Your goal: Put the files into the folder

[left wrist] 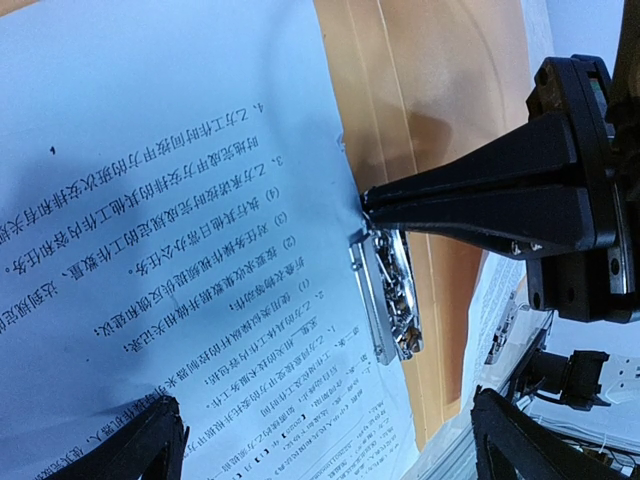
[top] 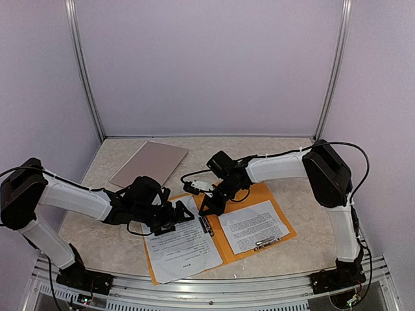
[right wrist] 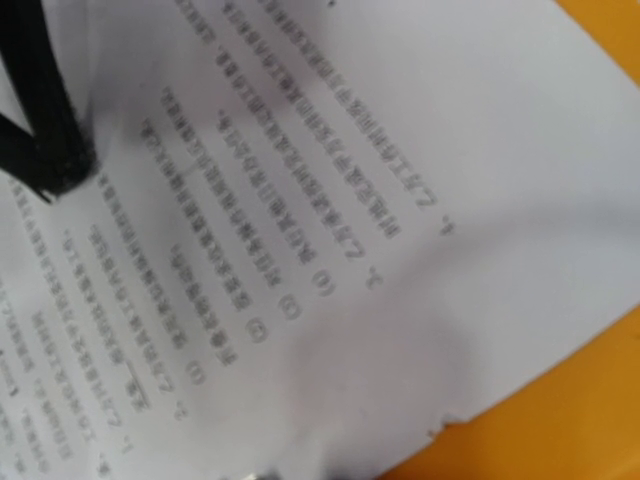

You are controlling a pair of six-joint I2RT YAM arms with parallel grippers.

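An orange folder (top: 282, 223) lies open at the front, a printed sheet (top: 181, 253) on its left half and another (top: 253, 227) under a clip on the right. My left gripper is open over the left sheet, nothing between its fingers. My right gripper (top: 206, 208) is at the folder's middle, shut, its tip at the upper end of the metal clip (left wrist: 385, 295) by the left sheet's edge, as the left wrist view shows. The right wrist view is blurred.
A pinkish board (top: 149, 162) lies at the back left. The back right of the table (top: 272, 146) is clear. Both arms are close together over the folder.
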